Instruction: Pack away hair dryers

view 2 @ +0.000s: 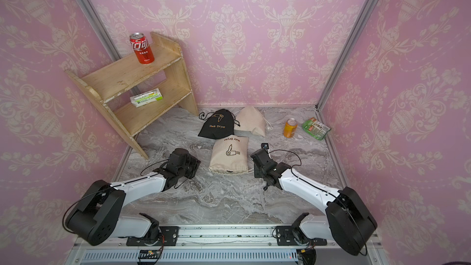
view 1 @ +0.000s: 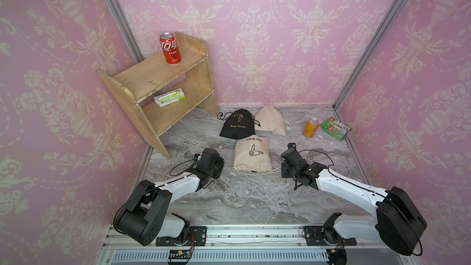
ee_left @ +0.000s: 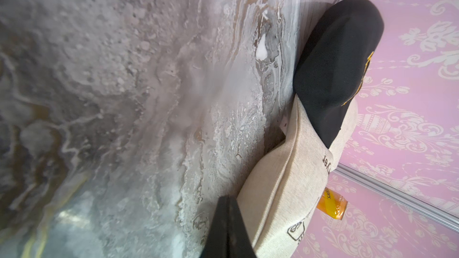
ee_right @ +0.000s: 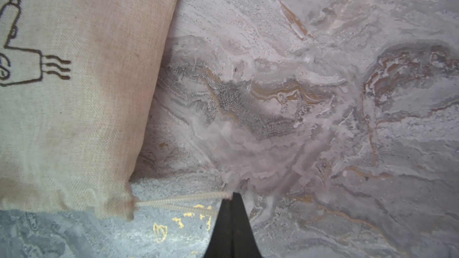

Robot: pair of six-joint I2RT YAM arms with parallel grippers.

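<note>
A stuffed cream Hair Dryer bag (view 1: pixel 251 156) lies at the table's middle, its gathered mouth toward the front. From its right corner a pale drawstring (ee_right: pixel 184 198) runs taut to the tips of my right gripper, which is shut on it. To the bag's left, my left gripper is shut, with nothing showing between its fingers. Behind lie a black Hair Dryer bag (view 1: pixel 237 125), which looks full in the left wrist view, and another cream bag (view 1: pixel 269 120); what the latter holds is hidden.
A wooden shelf (view 1: pixel 147 76) stands back left, carrying a red can (view 1: pixel 170 49) and a small white-green packet (view 1: pixel 169 97). An orange can (view 1: pixel 310 128) and a green packet (view 1: pixel 336 128) are at the back right. Bare marble table (view 1: pixel 240 201) lies in front of the bag.
</note>
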